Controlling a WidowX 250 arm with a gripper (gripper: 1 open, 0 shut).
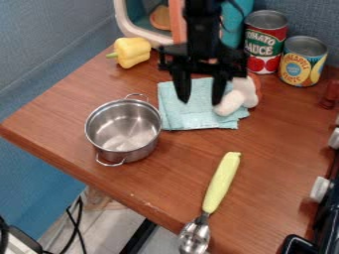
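My black gripper (201, 87) hangs over a folded light-blue cloth (185, 116) at the back middle of the table, its two fingers apart. White rounded objects (236, 97) lie on the cloth just right of it. A steel pot (123, 131) stands at the left, and a spoon with a yellow handle (221, 184) lies at the front right.
A yellow pepper (130, 51), two cans (265, 45) (302, 64) and a toy kitchen set (143, 20) are at the back. A black appliance (320, 223) sits at the right edge. The wooden table (79, 119) is clear at its left corner.
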